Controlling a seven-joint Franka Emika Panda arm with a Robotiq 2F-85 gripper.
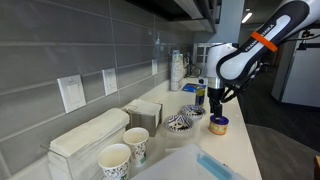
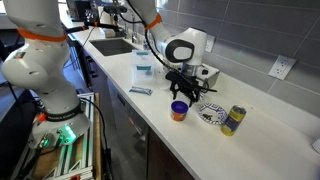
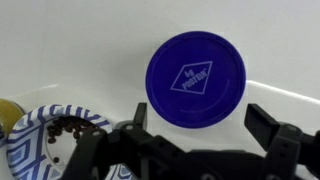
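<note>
A round tub with a dark blue lid (image 3: 196,79) stands upright on the white counter, and white lettering shows on the lid in the wrist view. In exterior view 2 the same blue-lidded tub (image 2: 179,110) is near the counter's front. Above it hangs my gripper (image 2: 190,94), pointing down. The wrist view has the gripper's fingers (image 3: 262,124) spread wide apart, one on either side, with nothing between them. Just beyond the fingertips lies the lid, apart from them as far as shows.
Beside the tub is a blue-and-white patterned bowl (image 3: 60,140) holding small brown pieces. A yellow can (image 2: 233,121) stands near another patterned bowl (image 2: 212,113). Paper cups (image 1: 115,160) and a tray with a light blue item (image 1: 215,167) occupy the nearer counter in exterior view 1.
</note>
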